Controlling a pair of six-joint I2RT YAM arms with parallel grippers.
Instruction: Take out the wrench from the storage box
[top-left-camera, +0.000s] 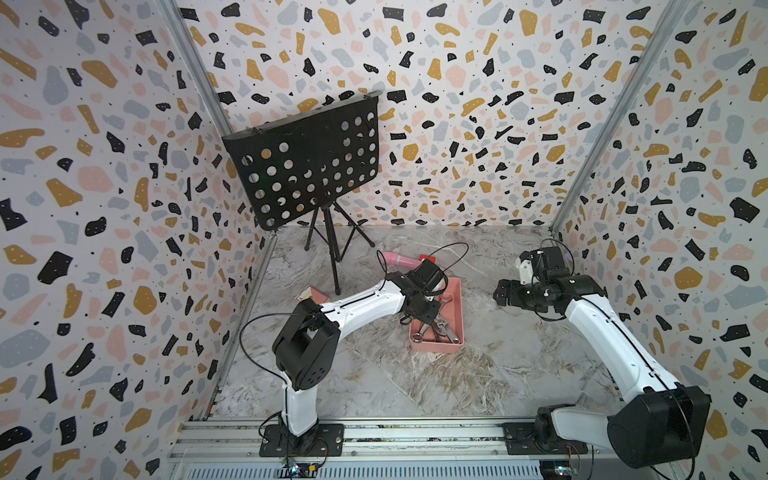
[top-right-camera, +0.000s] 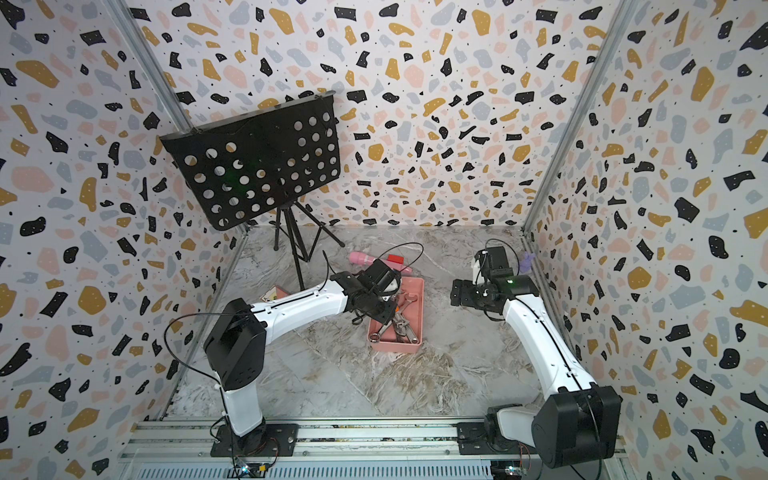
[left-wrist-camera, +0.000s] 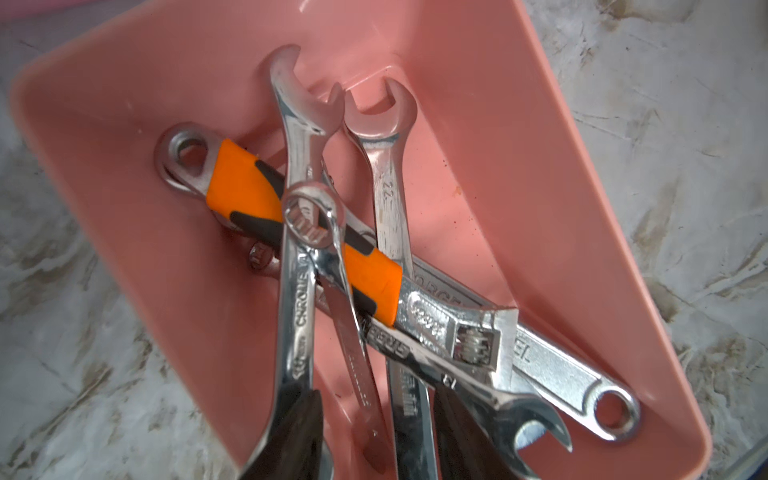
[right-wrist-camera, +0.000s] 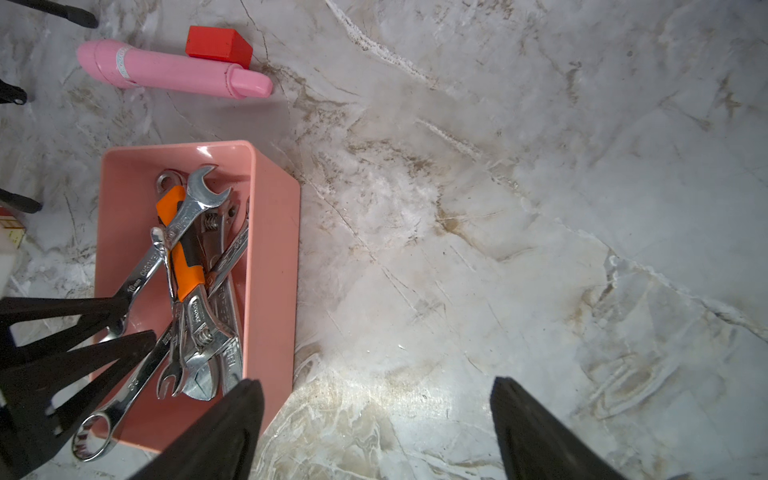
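The pink storage box (right-wrist-camera: 273, 264) holds several silver wrenches lying crosswise. Among them is an adjustable wrench with an orange and black handle (left-wrist-camera: 376, 276). An open-ended wrench (left-wrist-camera: 297, 336) crosses over that handle, and a long ring-ended wrench (right-wrist-camera: 128, 396) reaches over the near rim. My left gripper points down over the box's left part. Its fingers (left-wrist-camera: 297, 436) stand apart, with wrench shafts visible beyond and between them; I see no grip on any. To the right of the box, my right gripper is open and empty above the bare table.
A pink bottle-like object (right-wrist-camera: 172, 72) and a red block (right-wrist-camera: 218, 45) lie behind the box. A black perforated stand (top-left-camera: 328, 176) rises at the back left, its legs on the table. The marble table is clear right of the box.
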